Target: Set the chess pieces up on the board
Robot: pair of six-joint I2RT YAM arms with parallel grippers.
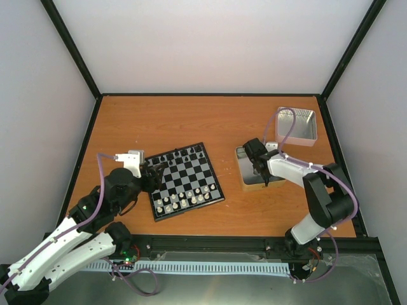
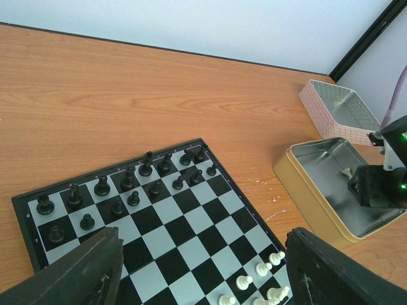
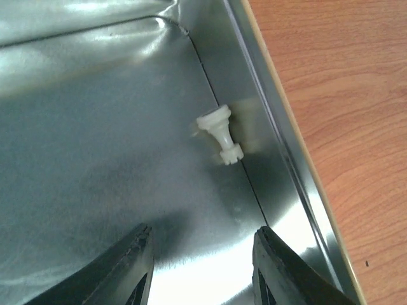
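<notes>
The chessboard [image 1: 185, 181] holds black pieces along its far side and white pieces [image 2: 244, 281] along the near side. My left gripper hangs open over the board's left part, nothing between its fingers. My right gripper is part open inside the tan metal tin [image 1: 245, 175], its fingers empty. A white rook [image 3: 222, 133] lies on its side in that tin, against the wall just beyond my right fingertips.
A pink-sided box [image 1: 296, 130] stands at the back right, behind the tin. The wooden table [image 1: 159, 117] is otherwise clear at the back, with dark frame edges around it.
</notes>
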